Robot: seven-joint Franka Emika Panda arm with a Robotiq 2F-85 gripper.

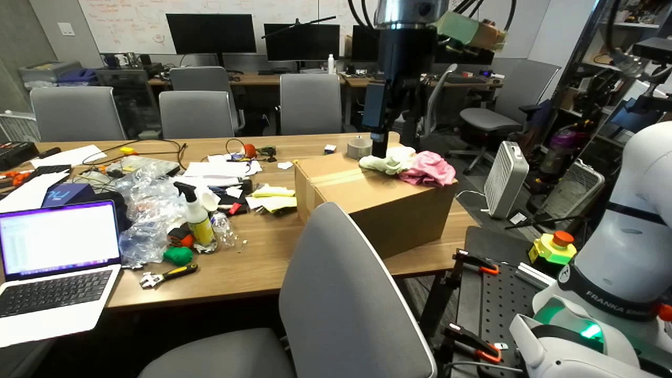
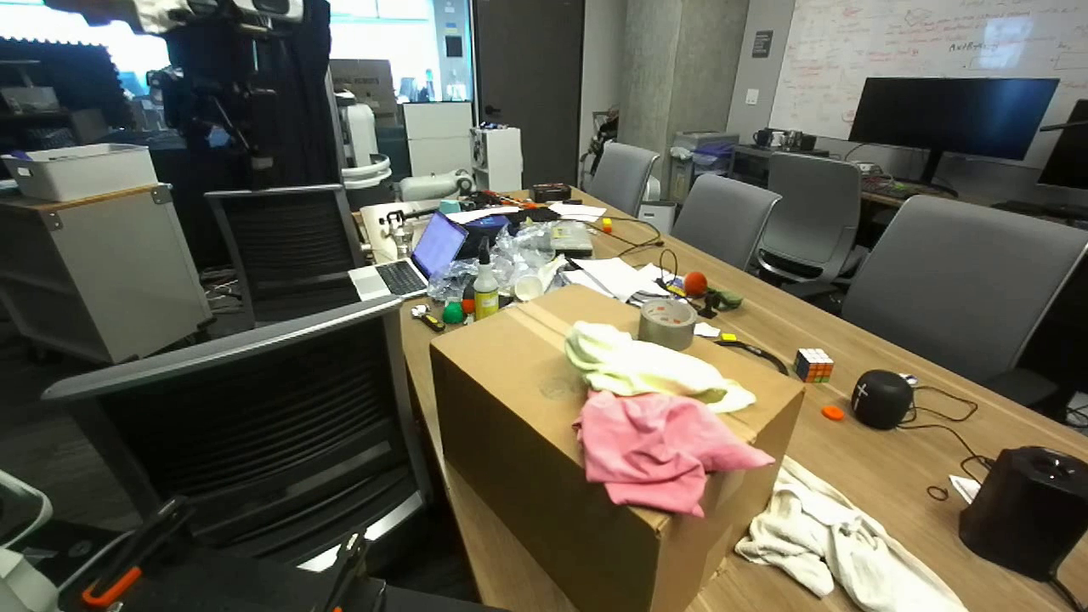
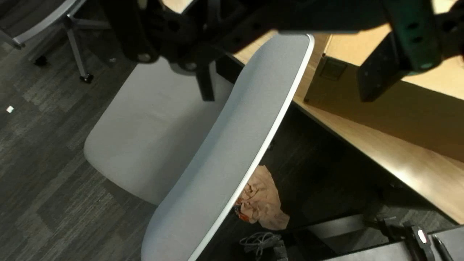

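My gripper stands open in the wrist view, its two dark fingers wide apart and nothing held between them. Below it is the grey chair back (image 3: 243, 126). A crumpled peach cloth (image 3: 264, 202) lies low in the dark beyond that chair's edge, apparently on the floor and partly covered by the chair back. In exterior view 1 the gripper (image 1: 395, 142) hangs pointing down, overlapping the cardboard box (image 1: 353, 189) in the picture. On the box are a pink cloth (image 2: 663, 444) and a pale yellow-green cloth (image 2: 653, 367).
A roll of tape (image 2: 668, 325) also sits on the box. White cloth (image 2: 847, 546) lies on the table beside it. The table's left side is cluttered with a laptop (image 1: 56, 245), a spray bottle (image 1: 198, 220) and plastic wrap. Clamps (image 1: 472, 340) line the robot's mount.
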